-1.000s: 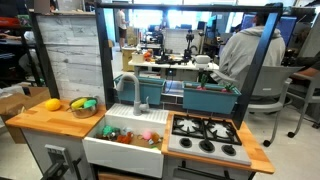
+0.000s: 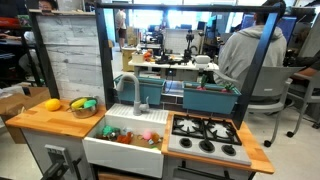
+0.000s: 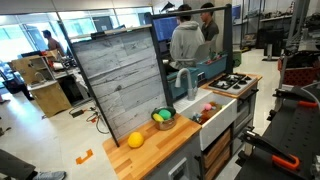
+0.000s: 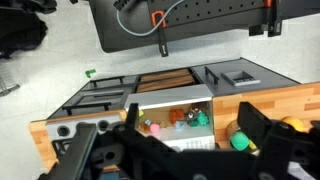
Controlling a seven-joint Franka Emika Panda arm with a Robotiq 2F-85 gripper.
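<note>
In the wrist view my gripper stands open, its dark fingers apart and nothing seen between them. Beyond it lies the white sink (image 2: 122, 155), holding several small colourful items, among them a pink one (image 2: 147, 135). A silver metal bowl (image 2: 84, 110) with yellow and green pieces rests on the wooden counter left of the sink in exterior view 1. Farther left on that counter is a yellow fruit-like object (image 2: 52, 104). To the sink's right, a stove (image 2: 207, 137) with black grates and front knobs shows no pot on it.
A grey faucet (image 2: 137, 95) rises behind the sink. Blue bins (image 2: 210, 98) hang on the rear frame, and a whitish plank panel (image 3: 128, 80) stands behind the bowl. Bare wood (image 3: 160, 145) surrounds the bowl. A person (image 2: 250, 50) sits beyond the kitchen.
</note>
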